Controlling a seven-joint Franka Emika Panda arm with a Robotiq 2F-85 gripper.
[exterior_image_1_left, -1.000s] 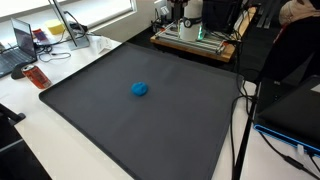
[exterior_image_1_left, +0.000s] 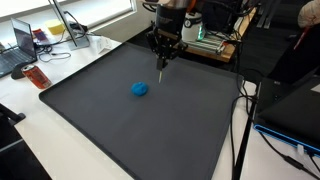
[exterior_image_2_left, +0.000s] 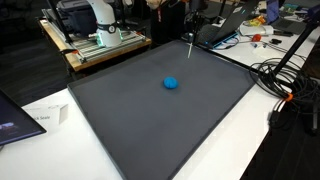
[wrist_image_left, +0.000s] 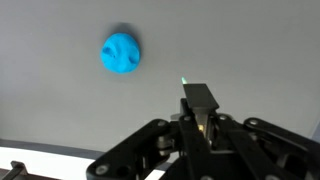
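Observation:
A small, round, bright blue lump (exterior_image_1_left: 139, 89) lies on the dark grey mat (exterior_image_1_left: 110, 110); its folded-looking surface shows in the wrist view, but I cannot tell its material. Over the mat's far part, my gripper (exterior_image_1_left: 163, 56) is shut on a thin stick-like thing (exterior_image_2_left: 190, 48) that points down. In the wrist view, a dark block-like end (wrist_image_left: 200, 97) and a narrow pale tip (wrist_image_left: 184, 80) stand out from between the fingers. The blue lump (wrist_image_left: 121, 53) is to the upper left of that tip, clearly apart from it. Whether the tip touches the mat cannot be told.
A red can (exterior_image_1_left: 36, 77) stands on the white table beside the mat. Dark cables (exterior_image_2_left: 290, 85) lie off one long edge. A wooden-edged stand (exterior_image_2_left: 85, 57) is near the robot's base. Most of the mat is bare.
My arm has come into view from the far side, over the mat, carrying the thin stick. The blue lump has stayed where it was.

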